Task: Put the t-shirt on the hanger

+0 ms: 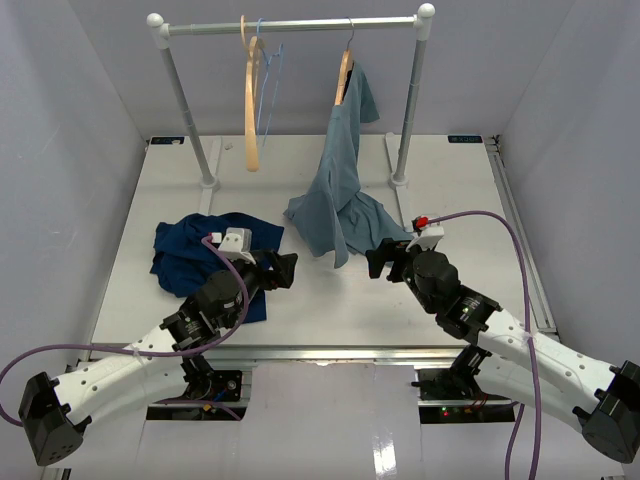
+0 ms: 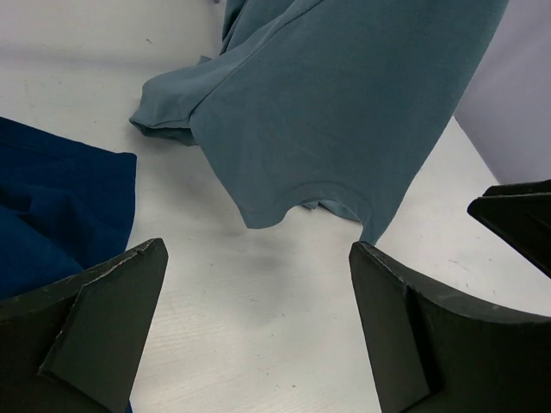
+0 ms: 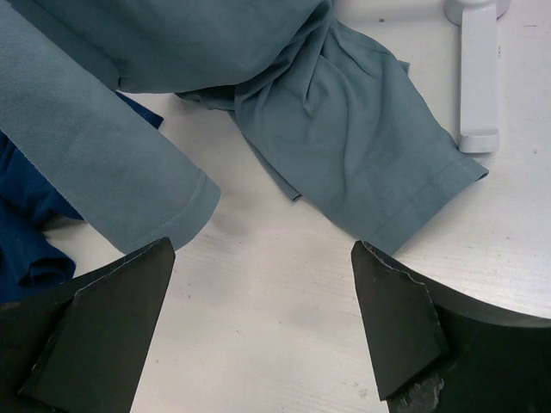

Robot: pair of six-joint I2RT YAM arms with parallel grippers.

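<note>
A grey-blue t shirt (image 1: 340,190) hangs from a wooden hanger (image 1: 342,75) on the rail, its lower part draped onto the white table; in both wrist views its folds (image 2: 318,112) (image 3: 344,138) fill the upper area. A dark navy cloth (image 1: 185,250) lies crumpled at the left. My left gripper (image 1: 270,270) is open beside the navy cloth, left of the grey-blue shirt, with nothing between its fingers. My right gripper (image 1: 388,258) stands open just right of the shirt's lower end, also empty.
The white rack (image 1: 285,26) holds further wooden and blue hangers (image 1: 251,110) at the left. Its feet (image 3: 478,86) rest on the table (image 1: 480,200). The table's front middle is clear.
</note>
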